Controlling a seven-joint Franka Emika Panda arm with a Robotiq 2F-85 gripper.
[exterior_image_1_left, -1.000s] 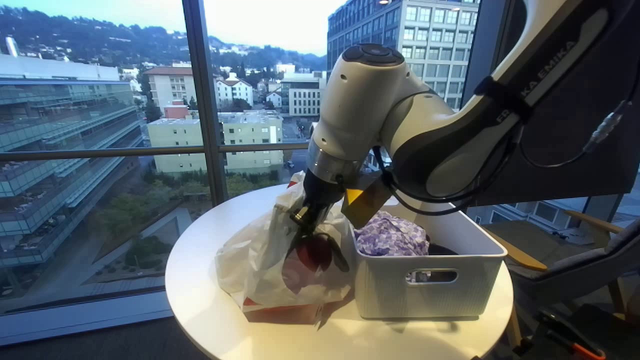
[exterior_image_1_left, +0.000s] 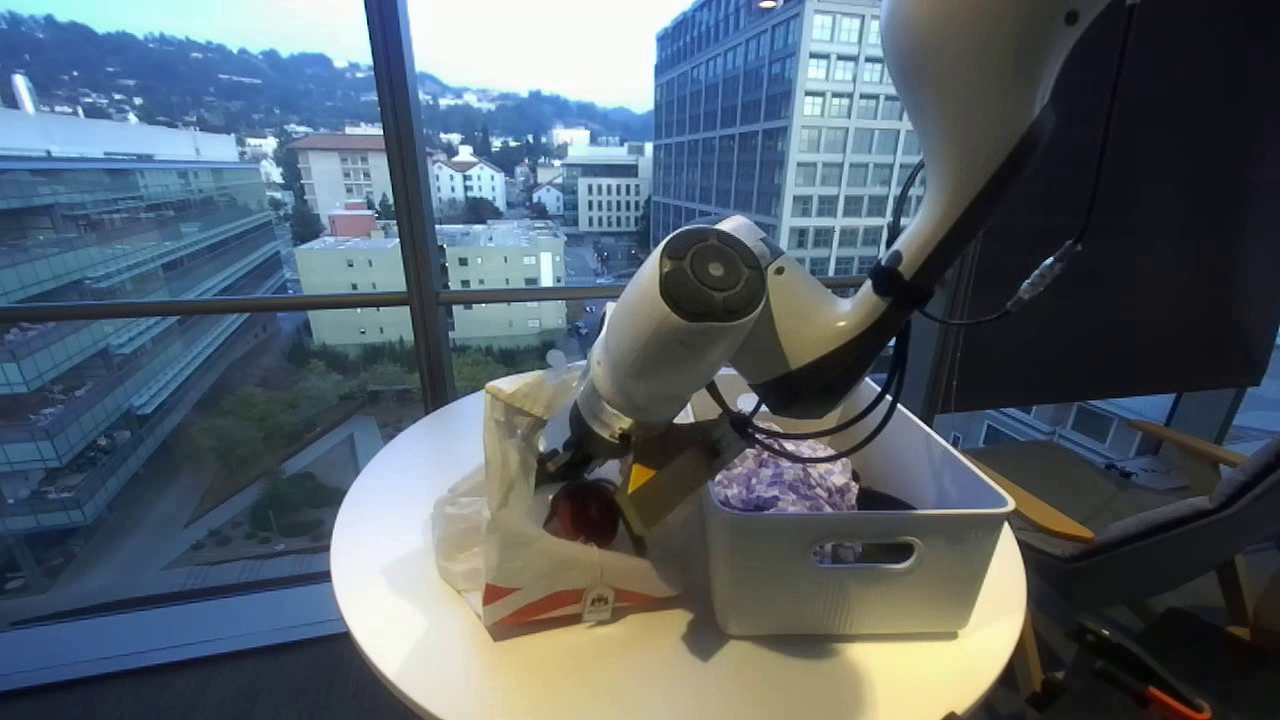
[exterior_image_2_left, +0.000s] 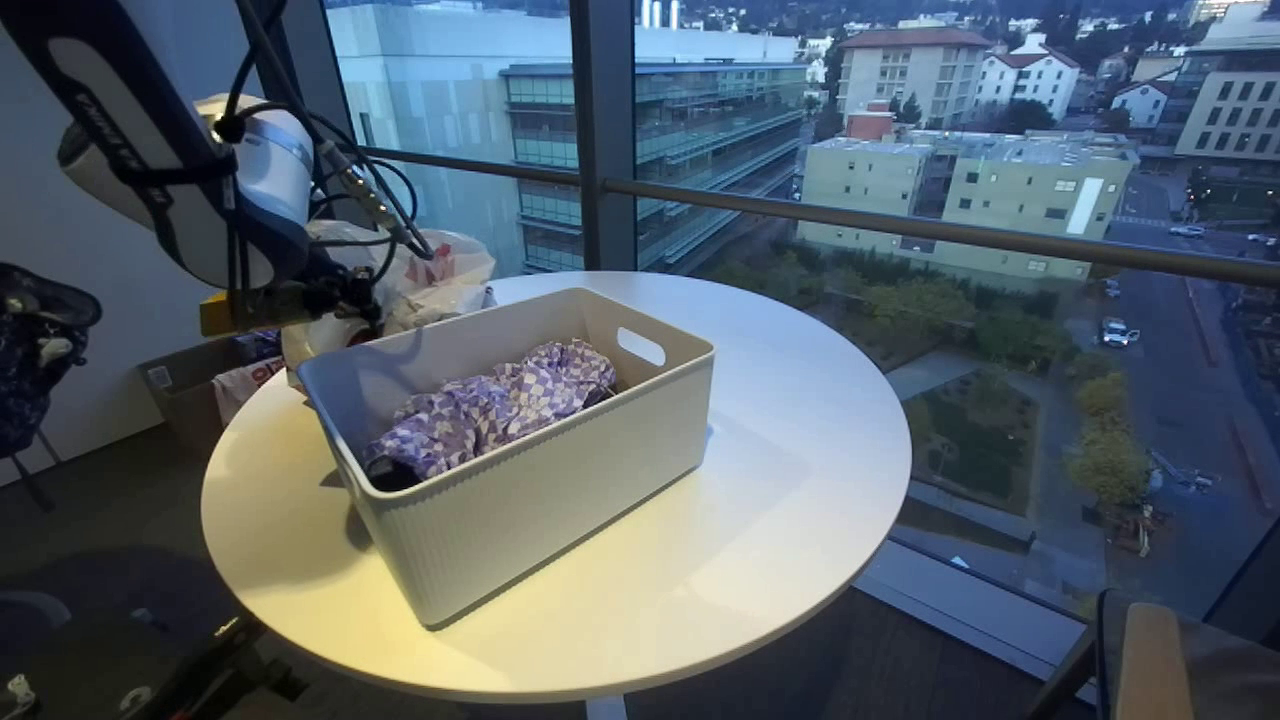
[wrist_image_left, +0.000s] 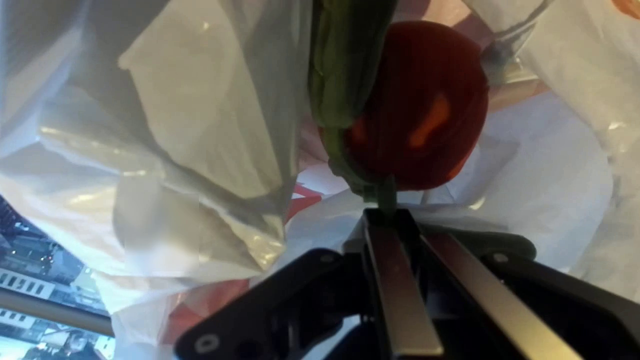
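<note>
A round, dark red fruit or vegetable (exterior_image_1_left: 584, 514) hangs at the opening of the white plastic bag (exterior_image_1_left: 506, 540) in exterior view 1. My gripper is shut on a thin green stem (wrist_image_left: 387, 193) just below the red thing (wrist_image_left: 429, 108) in the wrist view. That stem appears joined to a long dark green piece (wrist_image_left: 345, 66) beside the red thing. Another green piece (wrist_image_left: 498, 242) lies behind the fingers. Crumpled bag plastic (wrist_image_left: 198, 114) surrounds them on both sides. Exterior view 2 hides the fingertips behind the arm and the box.
Close to the bag's right stands a light grey box (exterior_image_1_left: 858, 588) holding a purple-and-white patterned cloth (exterior_image_2_left: 504, 406) and something dark. Both rest on a round white table (exterior_image_2_left: 792, 480). Window glass lies behind. The table right of the box in exterior view 2 is clear.
The arm has moved left and tilted over, and the red thing has shifted left with it. The bag's plastic has been pushed into a different shape, with a small tag now showing at its front.
</note>
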